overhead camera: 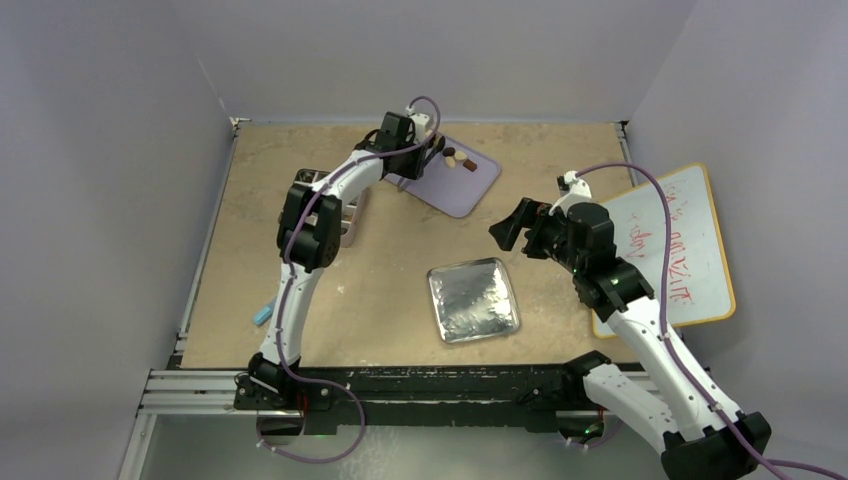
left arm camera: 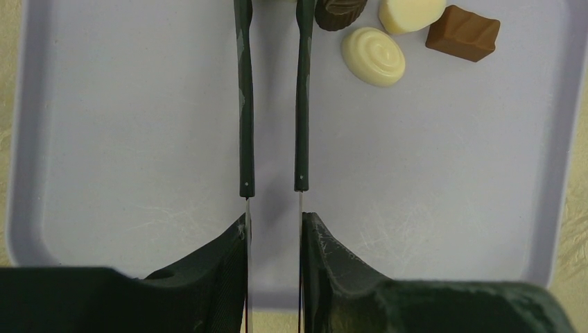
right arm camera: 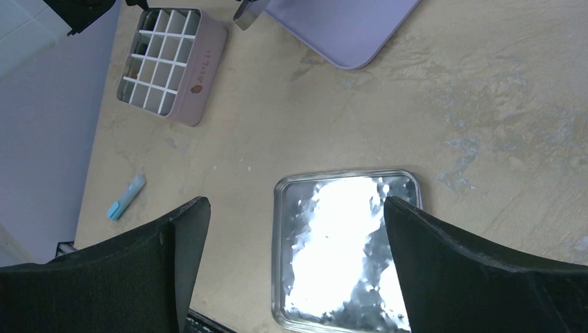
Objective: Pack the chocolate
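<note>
A lilac tray (overhead camera: 455,195) at the back holds several chocolates: a dark one (left arm camera: 340,10), white ones (left arm camera: 373,57) and a brown block (left arm camera: 462,32). My left gripper is over it, holding dark green tongs, their tips at the top edge of the left wrist view by a mostly hidden piece. The pink box with white compartments (right arm camera: 168,62) stands to the left, partly under the left arm in the top view. My right gripper (overhead camera: 515,225) hangs open above the table's right part, empty.
A steel tray (overhead camera: 473,300) lies at front centre. A whiteboard with red writing (overhead camera: 700,240) leans at the right. A blue pen-like object (right arm camera: 126,196) lies at the left. The table's middle is clear.
</note>
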